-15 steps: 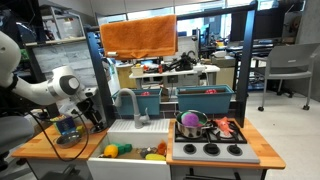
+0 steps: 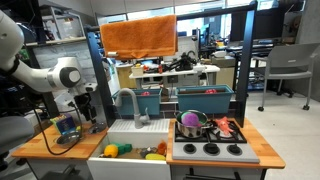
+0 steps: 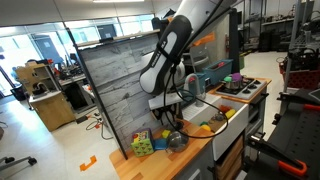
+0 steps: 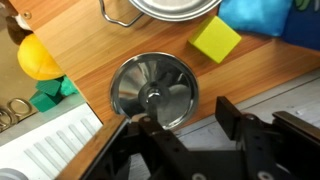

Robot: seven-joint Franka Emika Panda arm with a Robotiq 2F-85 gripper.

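In the wrist view a shiny steel lid (image 4: 165, 68) rests on the wooden counter, a knob in its middle. My gripper shows at the bottom of that view, its two dark fingers spaced apart. Whether they press on anything cannot be made out. Beside the lid lie a yellow block (image 4: 215, 38) and a blue item (image 4: 255, 15). From outside, the white arm (image 2: 66, 74) reaches over the left end of the counter, its fingertips too small to read.
A steel pan (image 4: 180, 6) is partly cut off at the wrist view's top. To the counter's right is a sink (image 2: 124, 168) with colourful toy food, a faucet (image 2: 130, 100) behind it. A stove (image 2: 214, 147) carries a pot (image 2: 190, 124). A wall panel (image 3: 115, 85) stands close behind the arm.
The white arm and its wrist have risen and shifted slightly left in exterior view 1 over the last second or so. Counter and sink objects look unchanged.
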